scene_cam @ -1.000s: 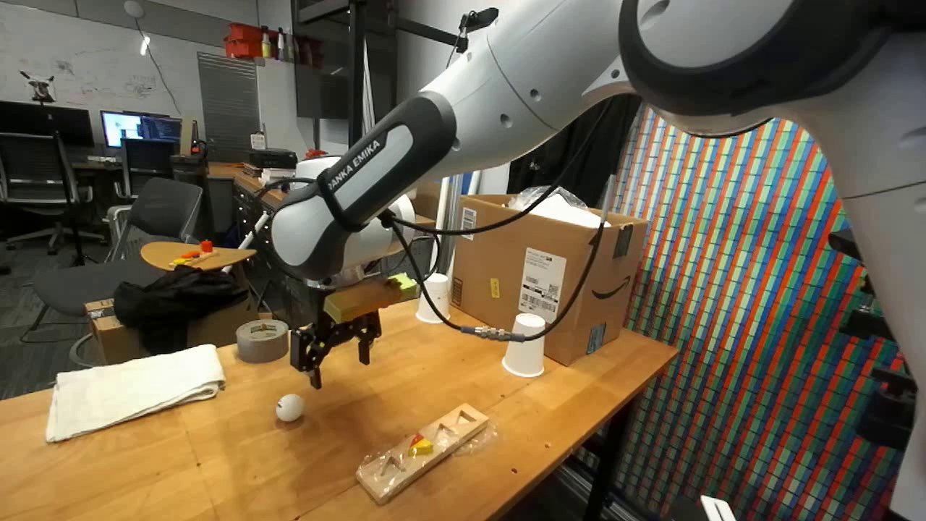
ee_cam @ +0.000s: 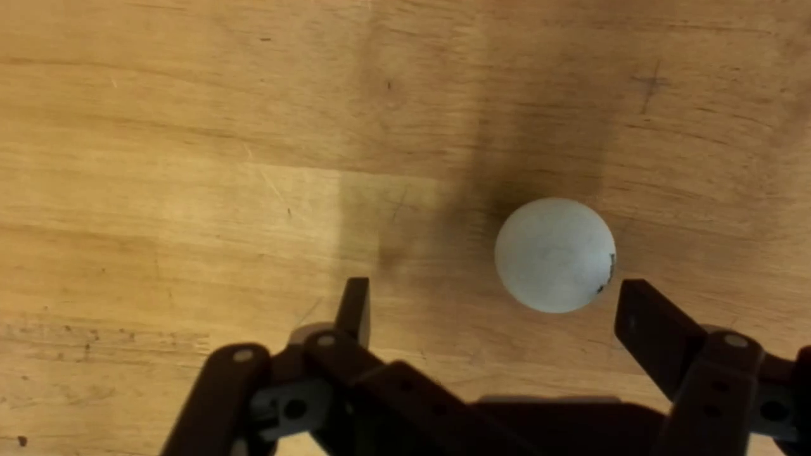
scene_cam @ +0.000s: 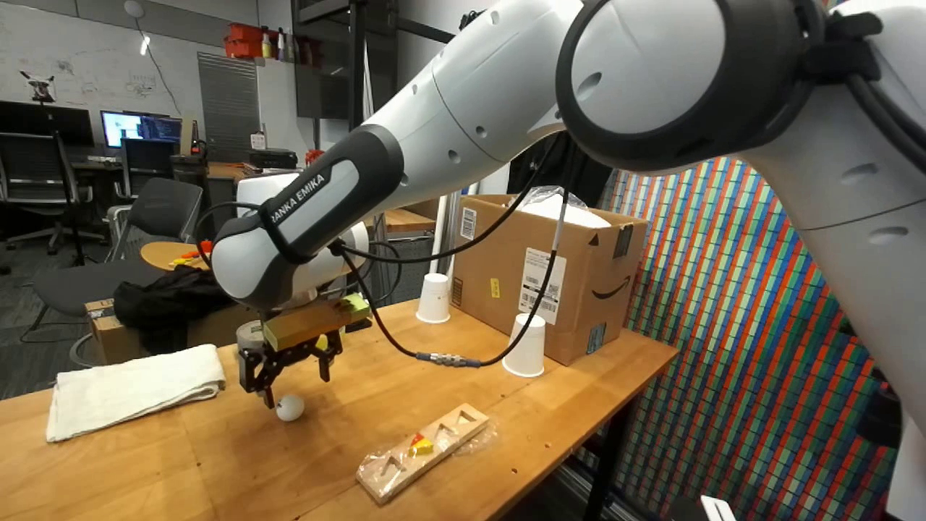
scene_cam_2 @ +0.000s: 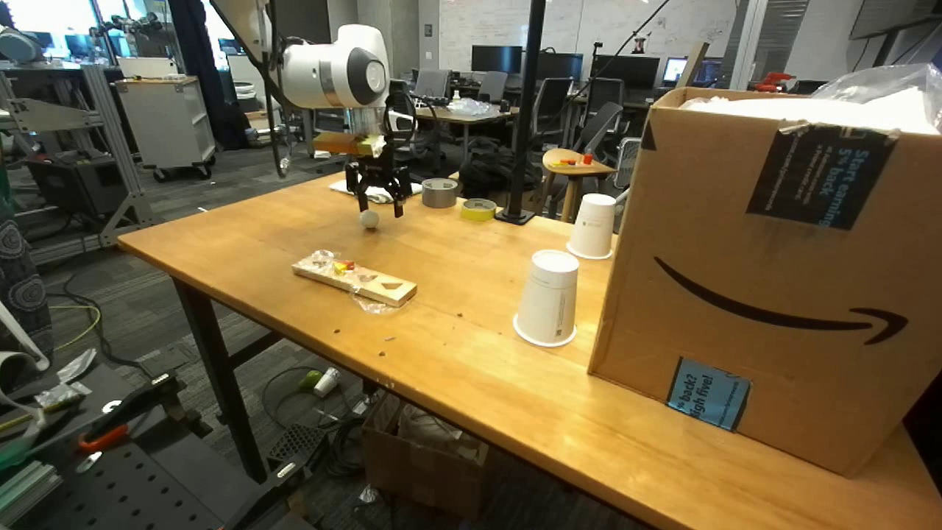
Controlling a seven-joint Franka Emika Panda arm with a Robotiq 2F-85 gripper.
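Note:
A small white ball [scene_cam: 290,407] rests on the wooden table [scene_cam: 200,469]. My gripper [scene_cam: 297,388] hangs just above the tabletop with its fingers pointing down, close to the ball. In the wrist view the two fingertips stand wide apart, so the gripper is open with nothing between them. There, the ball [ee_cam: 555,255] lies ahead of the fingertips, nearer to the right one, with a dark mark on its side. From the second exterior view, the ball [scene_cam_2: 369,219] appears just below the left finger.
A folded white cloth [scene_cam: 134,391] lies left of the ball. Tape rolls [scene_cam_2: 438,193] sit behind the gripper. Nearer the front is a wooden puzzle board [scene_cam: 422,451] in clear wrap. Upturned white cups [scene_cam: 525,346] stand by a large cardboard box [scene_cam: 555,269].
My arm has swung left in the first exterior view and the gripper has come lower, from the right of the ball to close by it. The ball has not moved.

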